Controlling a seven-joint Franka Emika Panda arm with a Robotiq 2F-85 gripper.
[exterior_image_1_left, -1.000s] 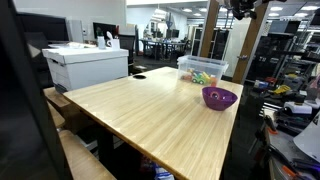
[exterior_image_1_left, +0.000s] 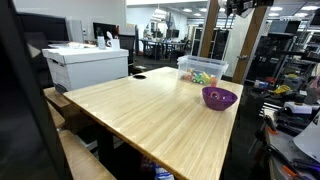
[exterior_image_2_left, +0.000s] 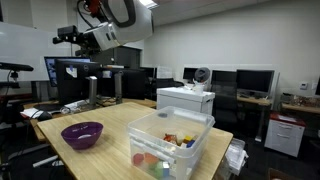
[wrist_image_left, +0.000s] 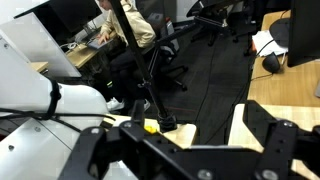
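My gripper (exterior_image_1_left: 234, 10) is raised high over the table's right side, well above a purple bowl (exterior_image_1_left: 220, 99). In exterior view 2 the gripper (exterior_image_2_left: 68, 38) points left at the top left, far from the bowl (exterior_image_2_left: 82, 136) below it. Two black fingers (wrist_image_left: 275, 140) stand apart at the bottom of the wrist view, with only floor and table edge seen beyond the gap. A small item seems to lie in the bowl, too small to name. Toward the table's far end stands a clear plastic box (exterior_image_2_left: 172, 126) holding several colourful things.
Most of the wooden table (exterior_image_1_left: 150, 105) is bare. A white cabinet (exterior_image_1_left: 88, 68) stands behind it. Desks with monitors (exterior_image_2_left: 254, 80) fill the room, and the wrist view shows a seated person (wrist_image_left: 155, 45) at a desk.
My gripper has shifted slightly at the top of exterior view 1, a little to the right. The bowl and the clear box have stayed where they were.
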